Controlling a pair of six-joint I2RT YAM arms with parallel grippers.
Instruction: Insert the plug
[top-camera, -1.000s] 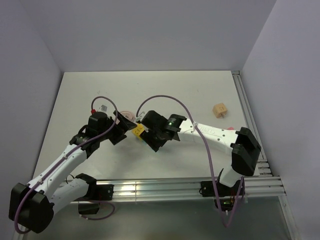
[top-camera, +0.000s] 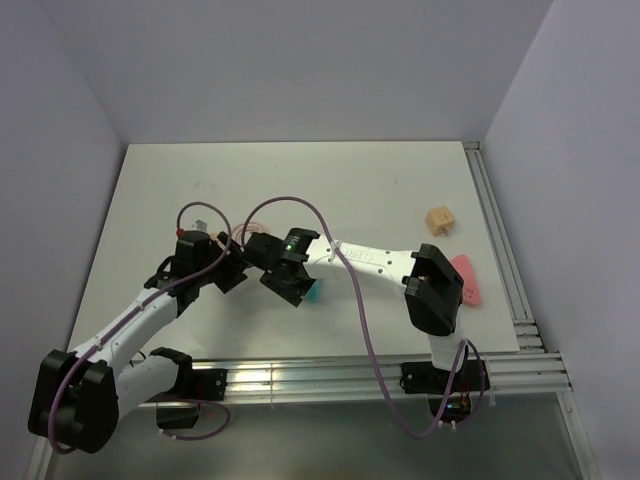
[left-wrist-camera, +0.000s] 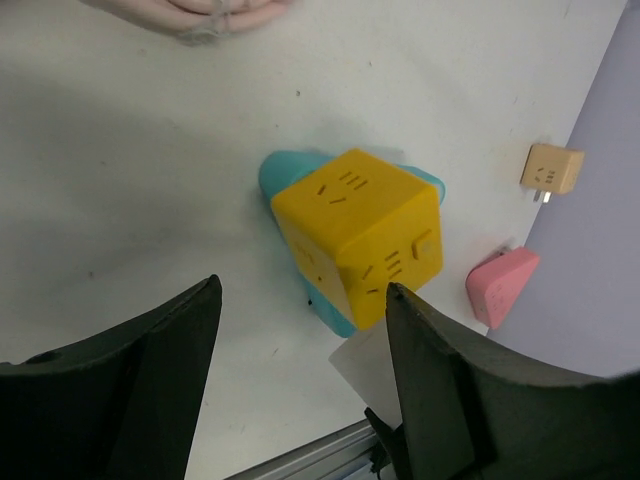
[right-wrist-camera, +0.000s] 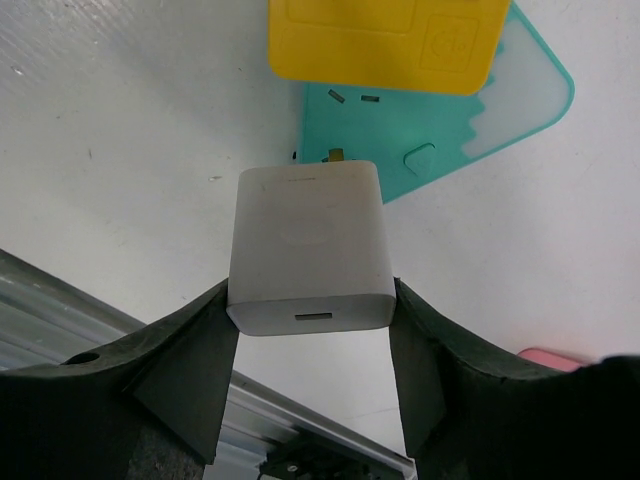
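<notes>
My right gripper (top-camera: 280, 270) is shut on a white plug (right-wrist-camera: 308, 245), whose gold prong points toward a teal piece (right-wrist-camera: 385, 135) beyond it. A yellow power strip (left-wrist-camera: 355, 230) rests over the teal piece in the left wrist view, and its edge (right-wrist-camera: 390, 45) tops the right wrist view. My left gripper (top-camera: 230, 260) is beside the right one, its fingers at the bottom of its wrist view; whether it grips anything there is unclear.
A beige adapter (top-camera: 440, 220) and a pink block (top-camera: 465, 280) lie on the right of the table. A pink cable coil (left-wrist-camera: 230, 20) lies behind the yellow piece. The back of the table is clear.
The right arm has moved left over the past second, toward the left gripper, uncovering more of the pink block. The left arm has shifted slightly.
</notes>
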